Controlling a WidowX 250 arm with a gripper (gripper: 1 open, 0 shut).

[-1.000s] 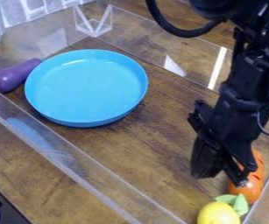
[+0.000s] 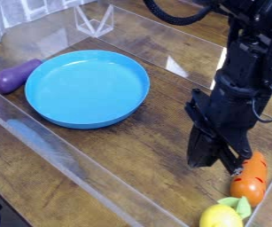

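My black gripper hangs low over the wooden table at the right, left of and above an orange carrot-like toy, which it partly hides. Its fingertips look close together, with nothing visible between them. A yellow lemon-like toy with green leaves lies at the bottom right, below the orange one. A blue plate rests at the upper left, apart from the gripper. A purple eggplant toy lies left of the plate.
Clear plastic walls border the work area. The middle of the wooden table between plate and gripper is bare.
My gripper and arm have shifted slightly up and to the left, showing a little more of the orange toy. The other objects have not moved.
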